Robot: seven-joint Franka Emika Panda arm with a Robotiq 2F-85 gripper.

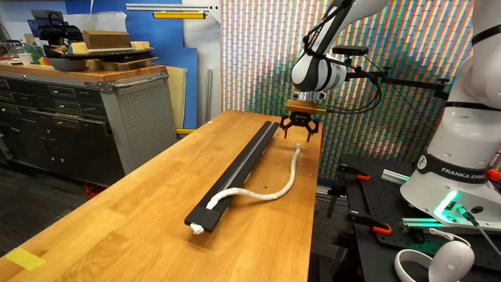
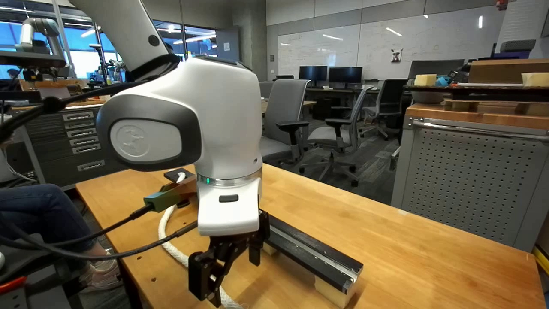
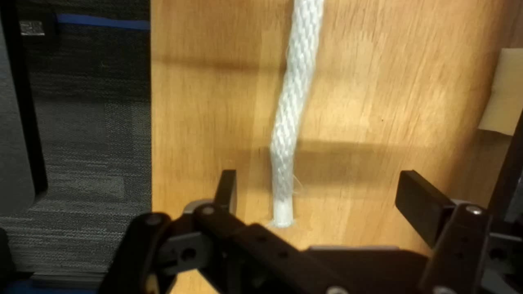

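Note:
A white braided rope (image 1: 267, 196) lies in a curve on the wooden table, one end over the near part of a long black channel (image 1: 244, 165). Its free end reaches toward the far side of the table. Above that end hangs my gripper (image 1: 296, 135), open and empty. From the wrist, the rope (image 3: 294, 88) runs down the middle and its taped tip lies between the wide-apart fingers of the gripper, closer to the left one and touching neither. In exterior view 2 the arm hides part of the rope (image 2: 175, 252).
Pale blocks (image 2: 334, 292) prop the channel off the table (image 1: 155, 206). The table's edge lies close to the rope on the robot's side. Left of the channel the tabletop is bare, apart from yellow tape (image 1: 26, 258) at the near corner.

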